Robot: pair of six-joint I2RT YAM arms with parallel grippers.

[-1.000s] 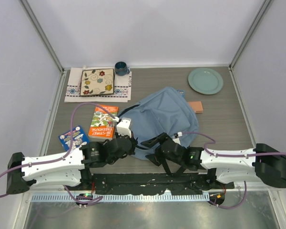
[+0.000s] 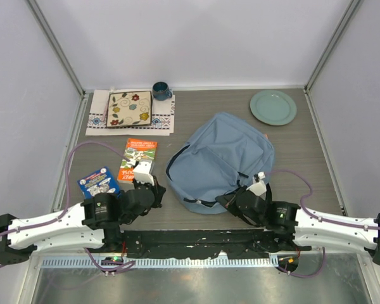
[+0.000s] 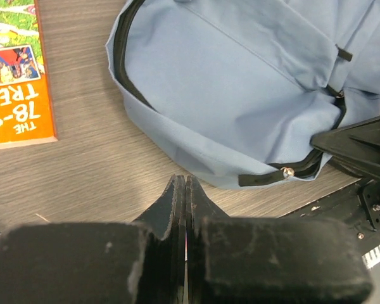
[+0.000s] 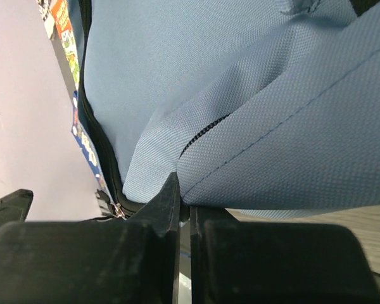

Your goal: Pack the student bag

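Note:
The blue-grey student bag (image 2: 206,164) lies on its side in the middle of the table, its dark zipper edge (image 3: 128,57) curving along the left and front of the opening. My right gripper (image 2: 220,200) is at the front of the bag, shut on the bag's fabric by the zipper; in the right wrist view, folds of cloth (image 4: 158,158) run into its fingertips. To the left of the bag, my left gripper is shut with nothing visible between its fingers. An orange book (image 2: 138,158) and a blue book (image 2: 99,182) lie further left.
A floral box (image 2: 129,109) sits on a patterned cloth (image 2: 96,123) at the back left, with a dark blue mug (image 2: 161,90) beside it. At the back right lies a green plate (image 2: 273,107). Bare table shows between the mug and the plate.
The bag has slid right, now covering most of the small orange-brown item there. My right gripper has closed and moved right with it. The left gripper has shifted left, away from the bag.

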